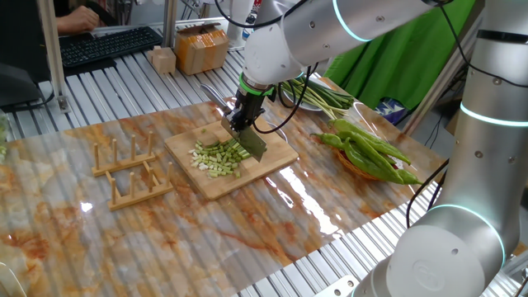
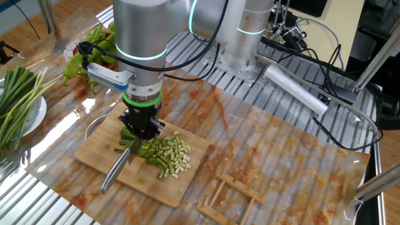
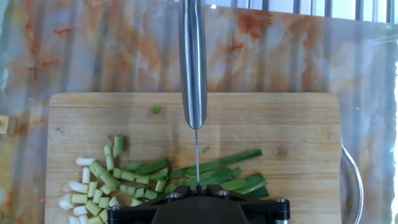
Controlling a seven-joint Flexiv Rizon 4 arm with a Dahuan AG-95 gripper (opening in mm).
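My gripper is shut on a knife, gripping its blade just beyond the steel handle. In exterior view 1 the broad blade hangs over the wooden cutting board, beside the cut vegetables. Short pale-green scallion pieces lie piled on the board. Longer green stalks extend beneath and to the right of the blade in the wrist view. My gripper hides part of the stalks, and whether the blade's edge touches the board cannot be made out.
A wooden peg rack stands beside the board. Long green peppers fill a basket on the board's other side, near a plate of whole scallions. Bare marbled table lies in front.
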